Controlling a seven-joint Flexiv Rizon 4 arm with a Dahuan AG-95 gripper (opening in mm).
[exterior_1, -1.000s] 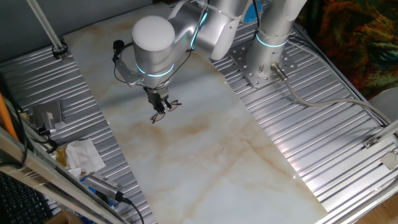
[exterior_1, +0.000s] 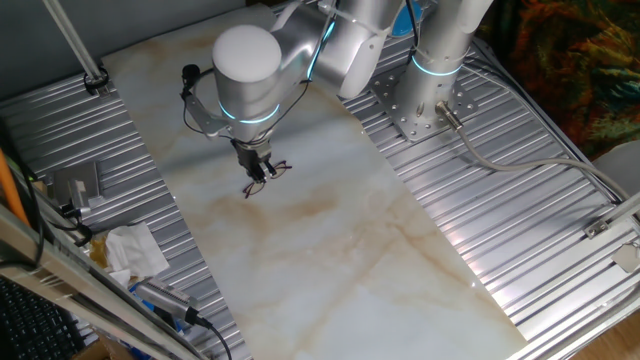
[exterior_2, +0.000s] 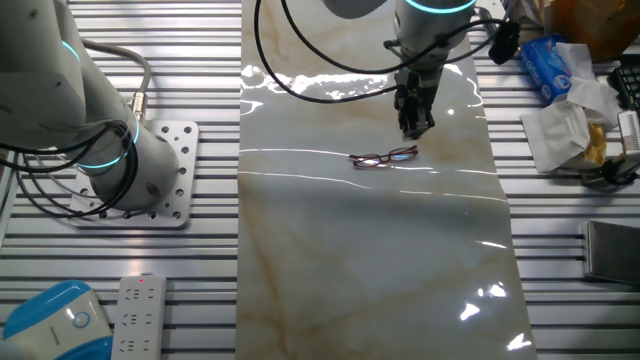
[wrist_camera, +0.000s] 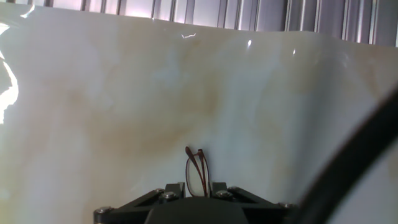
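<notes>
A pair of dark reddish thin-framed glasses (exterior_2: 385, 158) lies on the marbled sheet (exterior_2: 370, 280). My gripper (exterior_1: 265, 176) points down right over the glasses, its two fingers apart. In the wrist view the gripper stands open, and part of the glasses (wrist_camera: 194, 163), one lens and the folded temples, shows in the gap and beyond the fingertips. From the second exterior view the gripper (exterior_2: 415, 132) appears just behind and above the right part of the frame. Whether any finger touches the glasses cannot be told; the gripper body hides their near part.
Slatted metal table (exterior_1: 520, 240) borders the sheet on both sides. White tissues (exterior_1: 135, 252) and a cabled device (exterior_1: 165, 298) lie off its left edge. A power strip (exterior_2: 138, 318) sits near the arm's base. Most of the sheet is bare; a black cable (wrist_camera: 357, 155) crosses the wrist view.
</notes>
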